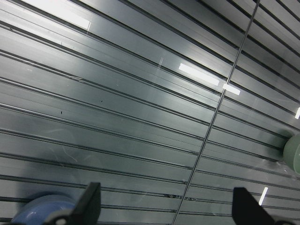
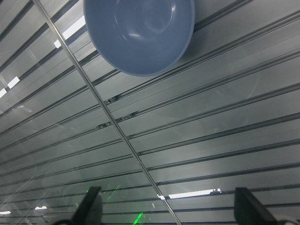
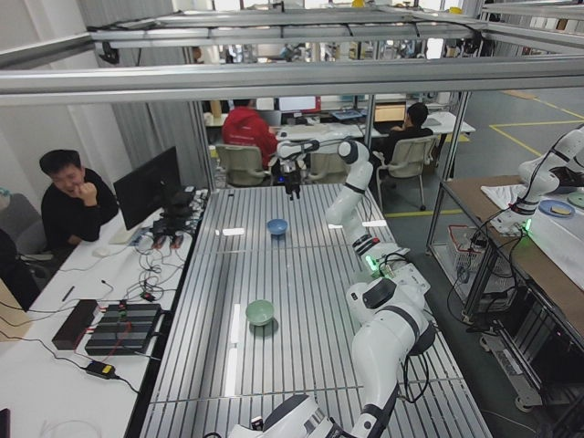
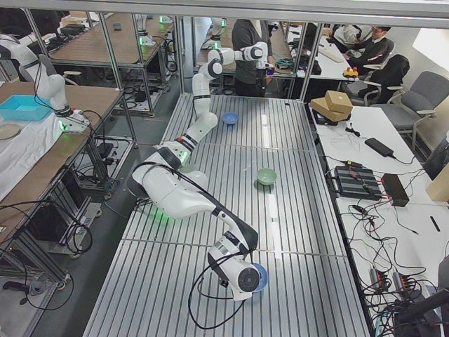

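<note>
A light green bowl point(image 3: 260, 312) point(image 4: 266, 176) sits mid-table. A blue bowl point(image 3: 276, 226) lies beyond it in the camera left view; the camera right view shows blue bowls at the far end point(image 4: 229, 118) and under the near arm point(image 4: 260, 276). My left gripper is open and empty above the slats, a blue bowl point(image 1: 44, 210) at its lower left and the green bowl point(image 1: 293, 152) at the right edge. My right gripper is open and empty, a blue bowl point(image 2: 139, 35) ahead in its view.
The slatted metal table point(image 3: 219, 347) is otherwise mostly clear. A white desk point(image 3: 64, 392) with monitor, cables and black boxes runs along one side, a person seated at it. Frame posts and neighbouring robot tables surround the area.
</note>
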